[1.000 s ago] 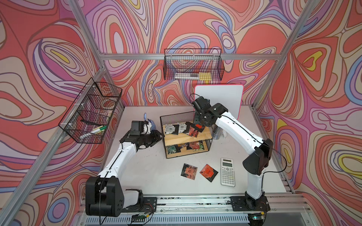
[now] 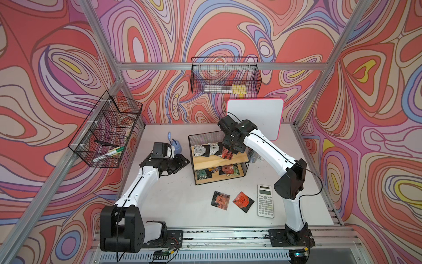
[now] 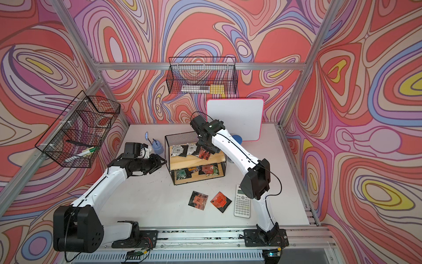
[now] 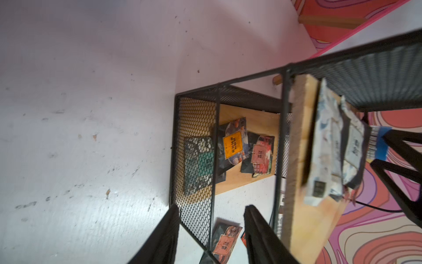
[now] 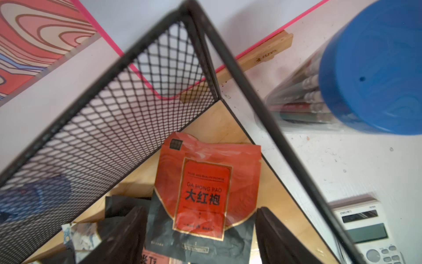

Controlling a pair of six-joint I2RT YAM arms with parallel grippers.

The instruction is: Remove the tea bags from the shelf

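Observation:
A two-tier wire shelf (image 2: pixel 219 162) with wooden boards stands mid-table. On its upper board are white-and-black tea bags (image 2: pixel 200 150), a red one (image 2: pixel 226 153) and a red-and-black one (image 5: pixel 202 193) in the far right corner. The lower board holds a green tea bag (image 4: pixel 197 165), an orange-labelled one (image 4: pixel 233 143) and a red one (image 4: pixel 261 154). Above the corner bag, my right gripper is open, its fingers spread to either side. My left gripper stands at the shelf's left side, fingers apart; whether it touches the wire frame I cannot tell.
Two tea bags (image 2: pixel 220 200) (image 2: pixel 243 201) lie on the table before the shelf, left of a calculator (image 2: pixel 265 201). A blue-lidded jar (image 5: pixel 373 66) stands close right of the shelf. A whiteboard (image 2: pixel 259 114) leans behind. The table's front left is clear.
My right gripper has moved down and slightly right over the upper board. The shelf has shifted slightly right, and the left gripper has moved a little the same way and towards the front.

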